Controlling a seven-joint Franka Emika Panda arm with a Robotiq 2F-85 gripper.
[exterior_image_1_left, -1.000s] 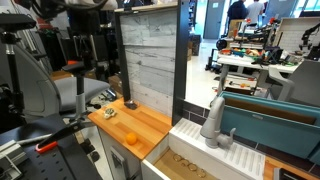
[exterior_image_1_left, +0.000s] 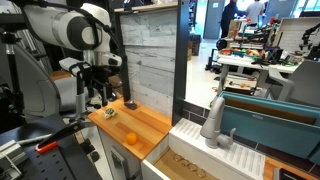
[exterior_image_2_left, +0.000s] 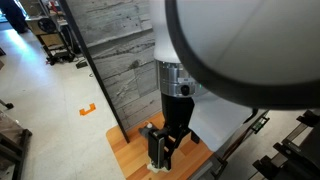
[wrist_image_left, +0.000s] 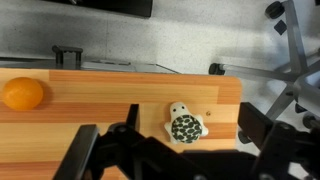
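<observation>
A small white toy turtle with a dark-patterned shell (wrist_image_left: 186, 128) lies on the wooden surface (wrist_image_left: 110, 112). My gripper hangs above it, its dark fingers spread wide on either side in the wrist view, so it is open. Nothing is held between them. From exterior view 1, the gripper (exterior_image_1_left: 101, 93) is a little above and left of the toy (exterior_image_1_left: 109, 113). An orange (wrist_image_left: 23, 94) rests apart from the toy, at the wrist view's left side. Exterior view 2 shows the toy (exterior_image_2_left: 157, 167) partly hidden below the gripper.
Grey wooden boards (exterior_image_1_left: 150, 66) rise behind the wooden surface. A white tray (exterior_image_1_left: 205, 160) and a grey faucet (exterior_image_1_left: 213, 118) are to the right. Bare wood lies between the toy and the orange.
The arm has come down and slightly right toward the toy over the last second. The toy and the orange have stayed in place.
</observation>
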